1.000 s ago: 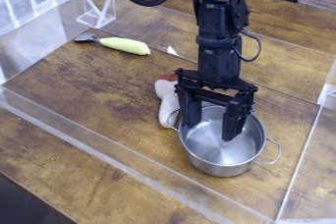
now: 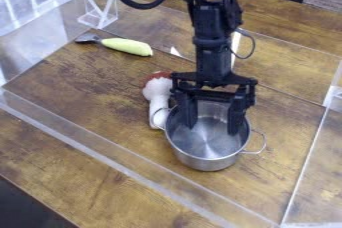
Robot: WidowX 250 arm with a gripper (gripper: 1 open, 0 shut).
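My black gripper (image 2: 211, 110) is open, its fingers spread over the rim and opening of a steel pot (image 2: 203, 150) with wire handles at the centre right. Just left of the pot lies a white object with a red top (image 2: 156, 92), perhaps a toy mushroom; its exact kind is hard to tell. A utensil with a pale yellow-green handle and a metal head (image 2: 126, 46) lies at the back left.
The wooden table (image 2: 80, 132) is clear at the front and left. Clear panels edge it on the left and right. A clear acrylic stand (image 2: 99, 12) stands at the back left.
The pot has shifted a little to the left.
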